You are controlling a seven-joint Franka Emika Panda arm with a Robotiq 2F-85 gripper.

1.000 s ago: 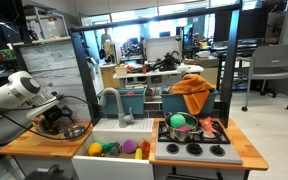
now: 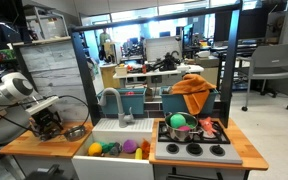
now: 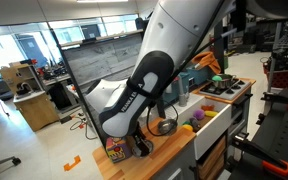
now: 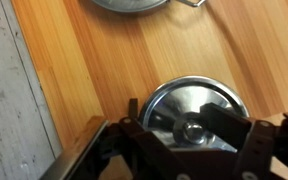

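A round silver lid (image 4: 202,97) with a dark-centred knob (image 4: 193,131) lies on the wooden counter in the wrist view. My gripper is over it, its dark fingers (image 4: 136,112) apart on either side of the knob; whether they touch it I cannot tell. In exterior view 1 the gripper (image 2: 49,128) is low over the left counter, and the lid is hard to make out there. A metal pan (image 2: 76,132) sits just to its right, its rim (image 4: 134,8) showing at the top of the wrist view.
The sink (image 2: 96,172) beside the counter holds several colourful toy items, under a faucet (image 2: 117,100). Farther right a stove (image 2: 194,150) carries a pot (image 2: 178,122). A grey wooden wall panel (image 4: 9,110) borders the counter.
Over the last second my gripper has come down from above the left counter to lower over it. The pan and the things in the sink have stayed put.
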